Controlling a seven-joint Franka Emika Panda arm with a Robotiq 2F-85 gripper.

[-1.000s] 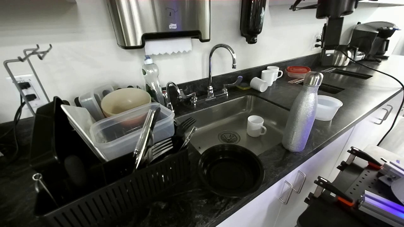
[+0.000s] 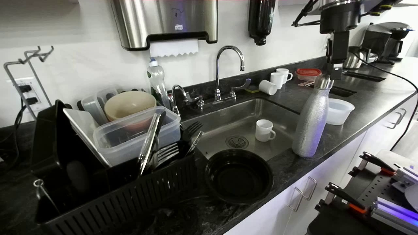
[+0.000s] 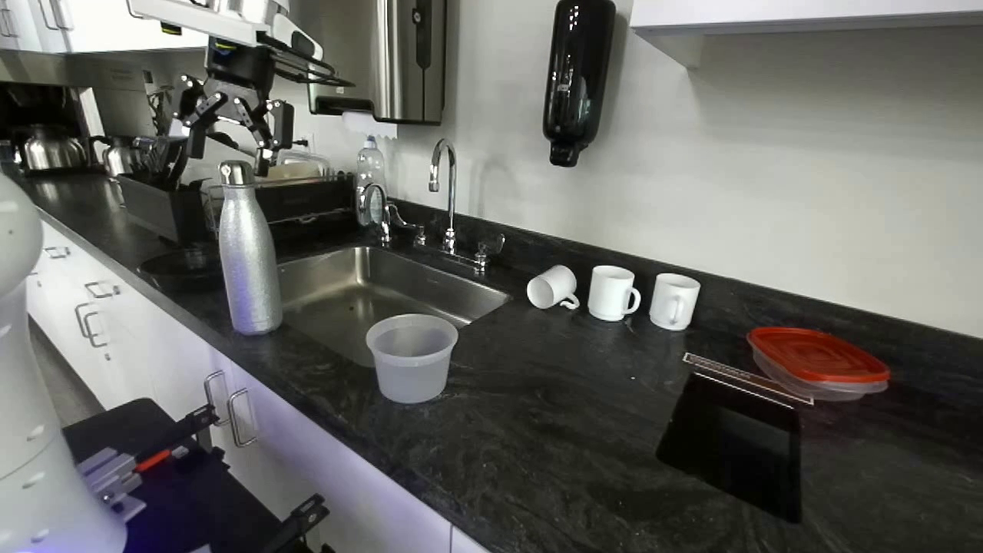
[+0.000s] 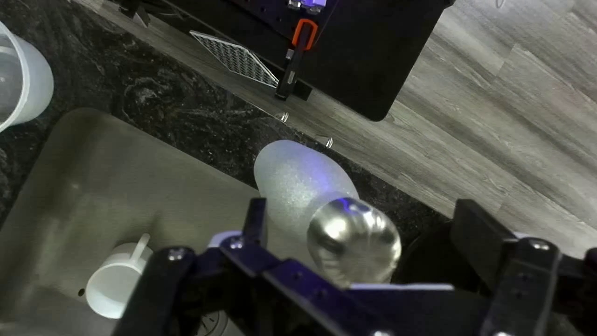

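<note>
A silver glitter bottle [image 2: 312, 121] with a shiny metal cap stands upright on the counter's front strip, beside the sink. My gripper [image 3: 230, 152] is open just over the bottle, pointing down, its fingers spread to either side of the cap. From the wrist, the cap [image 4: 354, 241] appears between the two fingers, with the bottle's body slanting away below it. Nothing is gripped. In exterior view 1 the near finger [image 2: 335, 71] overlaps the cap's edge; whether it touches cannot be told.
The steel sink [image 2: 250, 111] holds a white mug [image 2: 264, 130]. A black bowl [image 2: 239, 176] and a full dish rack [image 2: 117, 199] stand on one side of the bottle, a translucent tub [image 3: 412, 359] on the other. Several white mugs line the wall.
In exterior view 1 my gripper has shifted left and somewhat lower, from behind the bottle's right side to its cap. The bottle has stayed where it was.
</note>
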